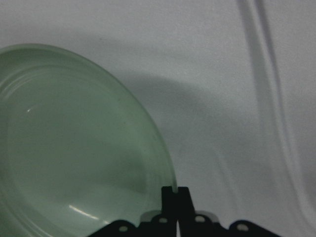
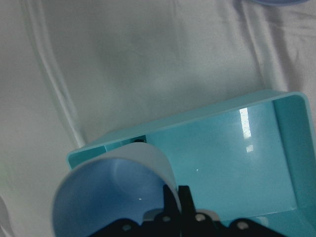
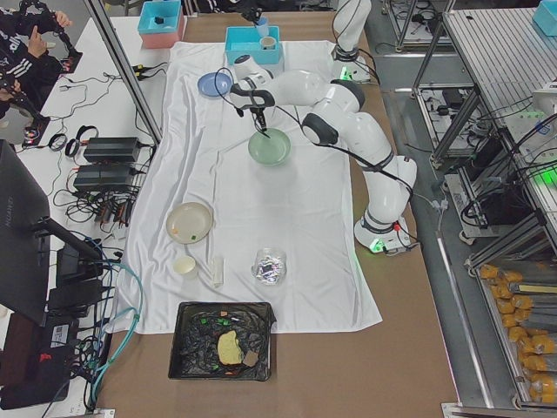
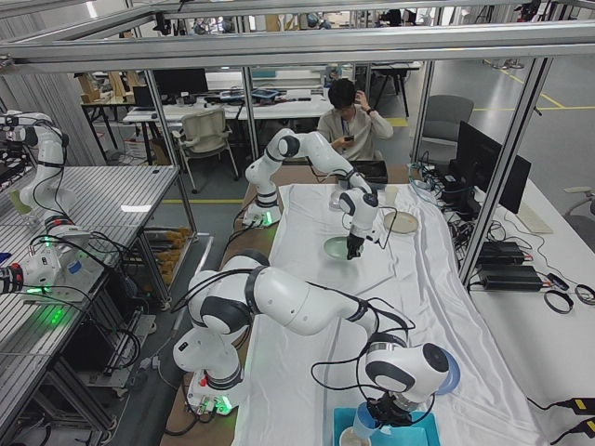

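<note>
A green plate (image 3: 269, 148) is at the middle of the white cloth. In the left wrist view, my left gripper is shut on that plate's rim (image 1: 123, 94). In the right wrist view, my right gripper is shut on the rim of a blue cup (image 2: 106, 195), above a turquoise bin (image 2: 222, 158). In the camera right view the bin (image 4: 423, 432) is at the near end of the table, with another cup (image 4: 353, 437) in it.
A blue plate (image 3: 213, 84) lies beside the bin. Nearer in the camera left view are a beige plate (image 3: 189, 223), a small cream cup (image 3: 184, 266), a foil item (image 3: 269, 266) and a black tray (image 3: 220, 361).
</note>
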